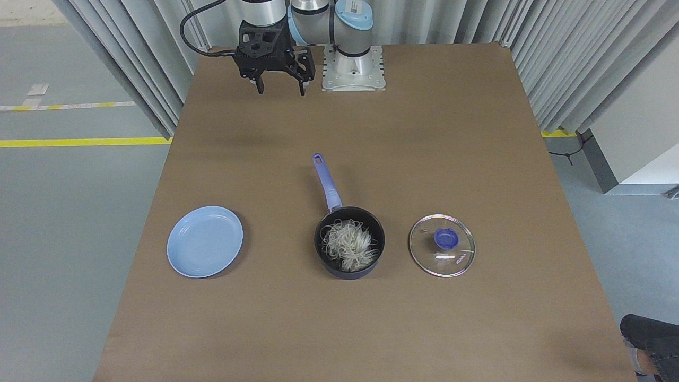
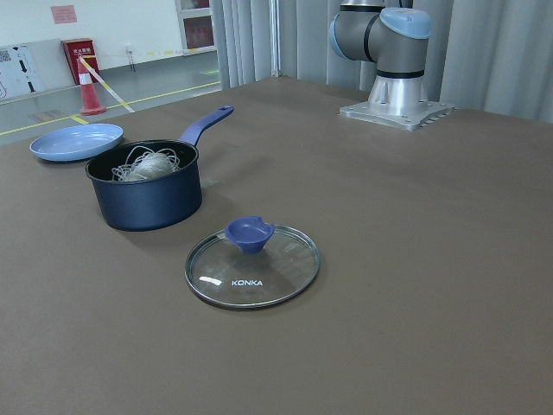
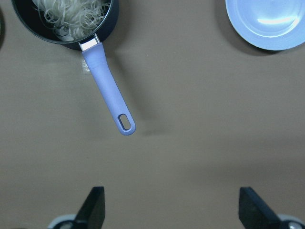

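My gripper (image 1: 280, 88) hangs at the back of the table, open and empty, behind the pan; in the wrist view its fingers frame bare tabletop below the handle. A dark saucepan (image 2: 149, 205) with a blue handle (image 3: 106, 81) pointing toward the back holds white noodles (image 1: 348, 245). A light blue plate (image 1: 205, 242) lies left of the pan in the front view. A glass lid (image 1: 455, 264) with a blue knob (image 2: 250, 232) lies flat to the pan's right.
The brown tabletop (image 1: 356, 318) is clear around these items and toward the front. The robot base (image 1: 353, 79) stands at the back edge. A dark-sleeved person's arm (image 1: 652, 337) is at the lower right, by the table's edge.
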